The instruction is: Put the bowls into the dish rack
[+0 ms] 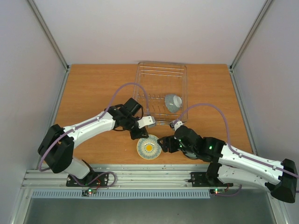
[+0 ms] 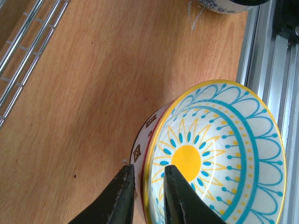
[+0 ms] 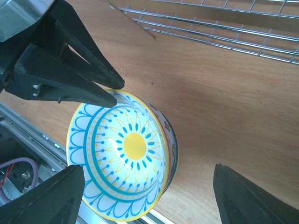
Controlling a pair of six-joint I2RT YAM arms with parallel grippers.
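A white bowl with a yellow centre and blue pattern (image 1: 149, 147) sits on the table between the two grippers. My left gripper (image 1: 145, 136) is at its far rim. In the left wrist view, the fingers of that left gripper stand apart, one on each side of the yellow rim of the bowl (image 2: 224, 149). Close to the bowl's right edge is my right gripper (image 1: 161, 144); its fingers (image 3: 240, 198) are spread wide with nothing held. The wire dish rack (image 1: 185, 79) lies behind, holding a grey-white bowl (image 1: 173, 103) tilted at its right side.
Another bowl (image 2: 226, 5), patterned outside, stands on the table to the right, mostly covered by the right arm in the top view. A metal rail (image 1: 140, 169) runs along the front edge. Wood (image 1: 93, 88) left of the rack is clear.
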